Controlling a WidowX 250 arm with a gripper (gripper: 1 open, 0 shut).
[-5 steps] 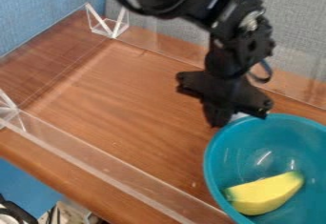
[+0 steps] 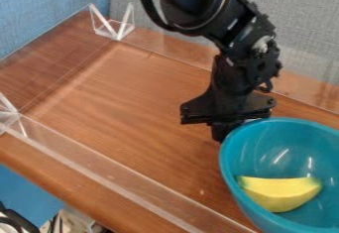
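Observation:
My black gripper (image 2: 223,130) hangs at the right of the camera view, just behind and above the rim of a teal bowl (image 2: 233,154). It looks shut, with nothing seen between its fingers, whose tips are partly hidden near the rim. A yellow banana-shaped piece (image 2: 276,191) lies inside the bowl, apart from the gripper.
The wooden table (image 2: 113,108) is clear to the left. Clear plastic walls with white corner brackets (image 2: 111,27) edge it at back and front. A blue padded wall stands at the back left.
The arm and gripper have shifted slightly, the gripper now sitting a little lower on screen and more upright. The bowl has shifted a little to the right, and the yellow piece has turned to lie more level.

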